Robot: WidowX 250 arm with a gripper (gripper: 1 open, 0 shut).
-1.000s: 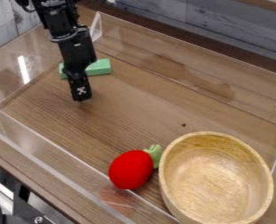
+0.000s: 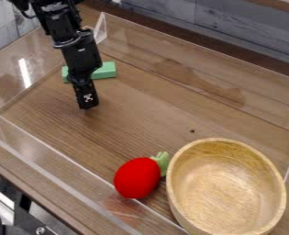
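Note:
The black robot gripper (image 2: pixel 86 95) reaches down from the upper left to just above or at the wooden table, its fingertips shut with nothing visible between them. Behind it, partly hidden by the arm, lies a light green block (image 2: pixel 104 71). A red vegetable with a green stem (image 2: pixel 137 176), like a tomato or pepper, lies near the front centre. To its right sits a pale yellow bowl (image 2: pixel 227 188), empty.
The wooden table (image 2: pixel 183 101) is clear across its middle and right back. A dark wall or ledge (image 2: pixel 232 27) runs along the back right. Cables show at the lower left corner.
The gripper and arm have shifted very slightly; the green block, red vegetable and bowl stay where they were.

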